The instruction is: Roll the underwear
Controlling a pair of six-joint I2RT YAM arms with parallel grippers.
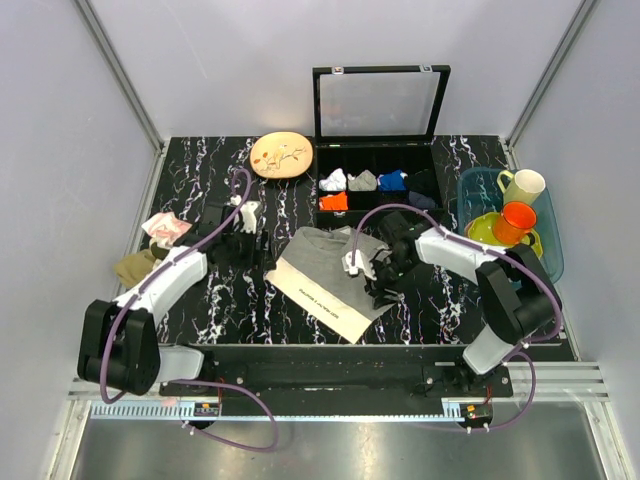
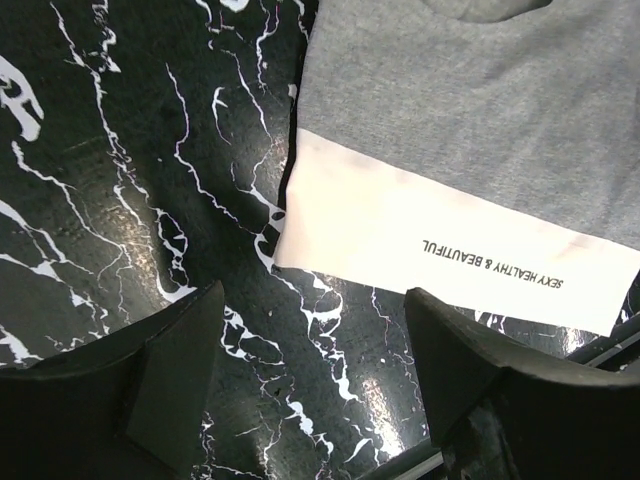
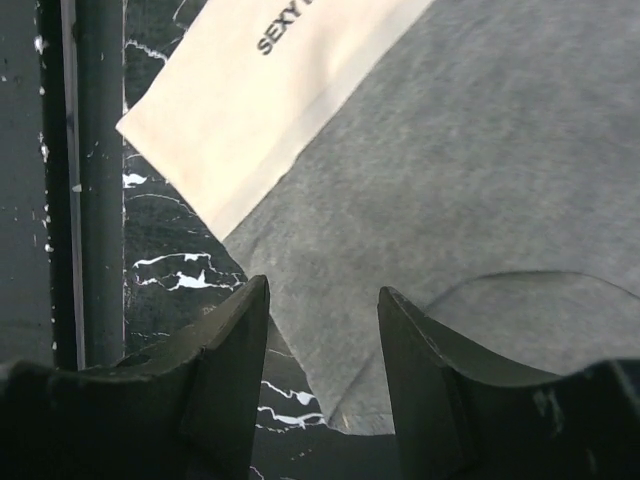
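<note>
The grey underwear (image 1: pixel 325 262) with its cream waistband (image 1: pixel 310 298), printed "SEXY HEALTHY & BEAUTIFUL", lies spread flat on the black marble mat. My left gripper stands open just beyond the waistband's left end, nothing between its fingers. My right gripper hangs over the lower right part of the grey cloth, part open, with nothing visibly held; the cloth's corner shows between its fingers in the right wrist view.
A black divided box (image 1: pixel 374 157) with rolled garments stands at the back, beside an oval wooden board (image 1: pixel 281 150). A blue basket (image 1: pixel 550 245) with mugs is at right. Crumpled cloths (image 1: pixel 135 264) lie at far left.
</note>
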